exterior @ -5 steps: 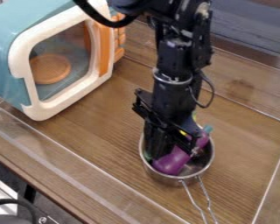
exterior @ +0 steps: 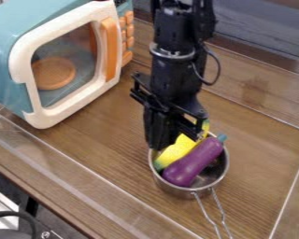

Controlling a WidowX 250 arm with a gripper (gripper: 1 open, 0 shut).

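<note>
A small metal pot (exterior: 177,186) with long wire handles sits on the wooden surface at centre right. In it lie a purple eggplant (exterior: 190,164) and a yellow object (exterior: 174,150) beside it. My black gripper (exterior: 171,125) hangs over the pot, tilted, at the upper end of these items. Its fingertips are partly hidden, so whether anything is between them does not show.
A toy microwave (exterior: 12,47) in teal, white and orange, with a round plate inside, stands at the upper left. The wooden surface (exterior: 90,149) is clear between it and the pot. A black cable lies at the lower left.
My gripper has risen up and away from the pot, uncovering more of the eggplant and the yellow object, which remain in the pot.
</note>
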